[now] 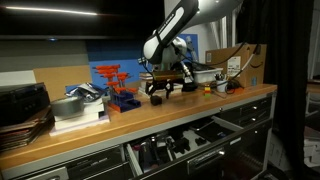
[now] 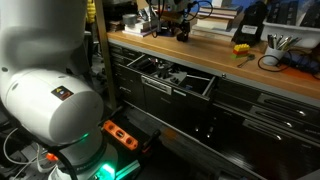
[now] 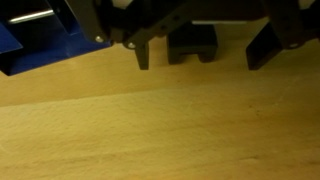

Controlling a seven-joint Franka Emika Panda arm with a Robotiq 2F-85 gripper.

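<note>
My gripper is open, its two dark fingers (image 3: 262, 48) set wide apart. Between them in the wrist view shows a small black object (image 3: 192, 42), with space on both sides. In exterior view 1 the gripper (image 1: 169, 86) hangs low over the wooden counter (image 1: 140, 119), and a small dark object (image 1: 156, 99) sits on the wood below it. Exterior view 2 shows the gripper area small at the top, and contact there cannot be made out.
A blue bin (image 3: 42, 42) lies left of the gripper in the wrist view. Below the counter, an open drawer (image 1: 168, 150) holds several dark items. A roll of duct tape and papers stand at the left; a cardboard box (image 1: 236, 65) is at the right. The counter's front strip is clear.
</note>
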